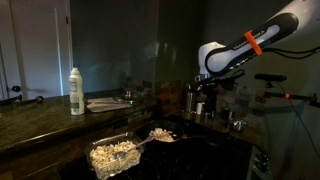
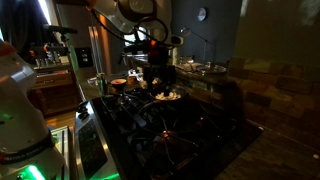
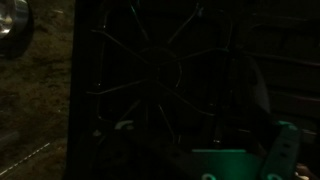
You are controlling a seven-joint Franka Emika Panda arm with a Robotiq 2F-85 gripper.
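Note:
My gripper [image 1: 205, 92] hangs high over the far side of the stove [image 1: 205, 157], at the end of the white arm with the orange band. In exterior view 2 the gripper [image 2: 157, 72] shows as a dark shape above the burners. The dim light hides whether its fingers are apart and whether anything is between them. A clear tray [image 1: 94, 160] of pale, chunky food stands in front. Behind it, a dark pan holds similar food [image 1: 163, 133]. A light-coloured utensil [image 1: 139, 144] leans over the tray's edge. Green-lit gripper parts fill the wrist view's lower right.
On the counter [image 1: 35, 122] stand a white spray can [image 1: 76, 91] and a folded pale stack [image 1: 105, 104]. Several pots and jars [image 1: 235, 125] line the far right. Raised burner grates [image 2: 170, 143] cover the stove. A shiny metal bowl [image 3: 12, 22] edges into the wrist view.

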